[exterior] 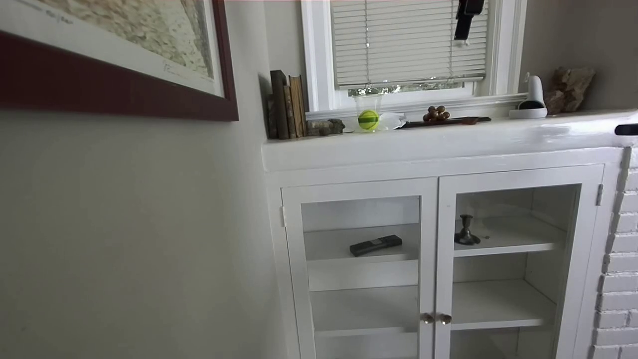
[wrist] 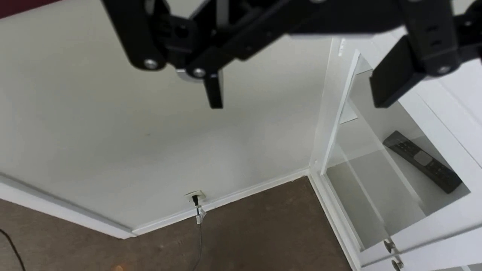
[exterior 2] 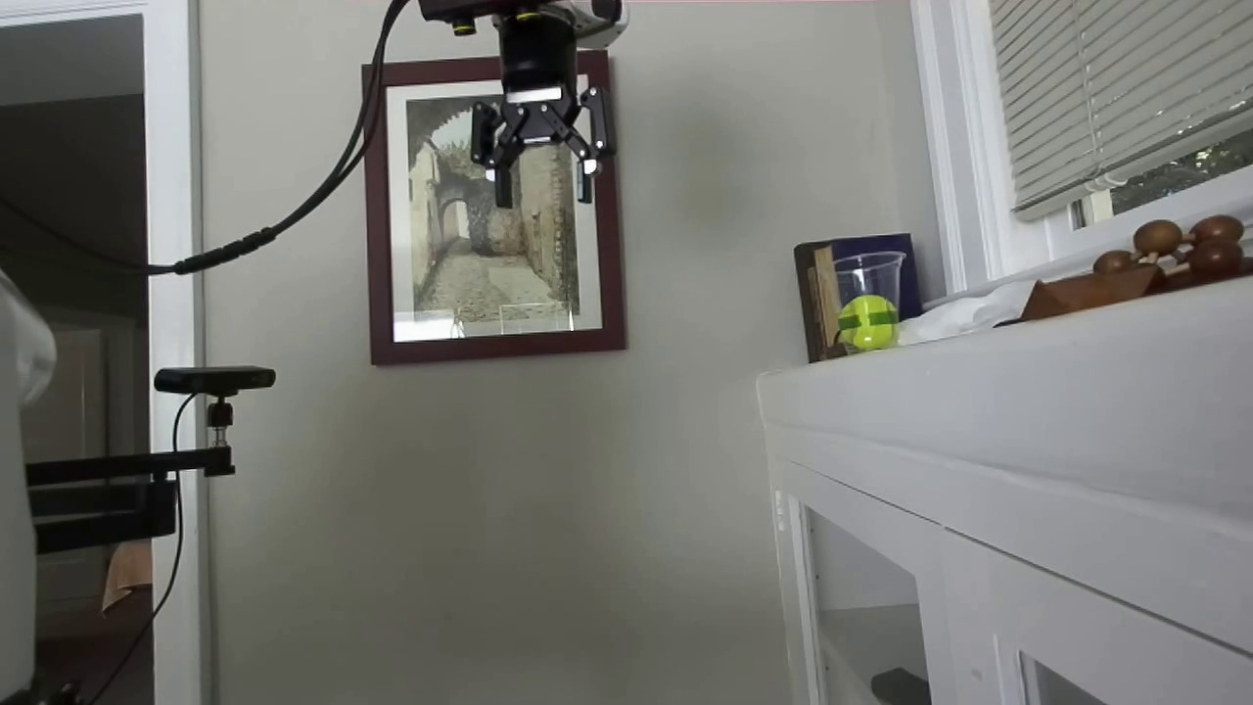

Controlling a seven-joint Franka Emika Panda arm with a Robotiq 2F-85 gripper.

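Observation:
My gripper (exterior 2: 543,198) stands open high in front of the framed picture in exterior view 2, with nothing between its fingers. In the wrist view its two fingertips (wrist: 215,92) are far apart, above bare wall and floor. Only a dark part of the gripper (exterior: 468,19) shows at the top of exterior view 1, before the window blind. On the mantel ledge a clear plastic cup (exterior: 368,104) holds a yellow-green ball (exterior: 368,120). Behind the cabinet's left glass door (exterior: 427,263) a black remote (exterior: 375,245) lies on the upper shelf. Both doors look closed.
Old books (exterior: 287,106), a crumpled clear bag (exterior: 392,121), brown wooden balls (exterior: 436,113) and a white device (exterior: 532,101) line the ledge. A candlestick (exterior: 466,230) stands behind the right door. Cables hang left of the arm. Space before the cabinet is clear.

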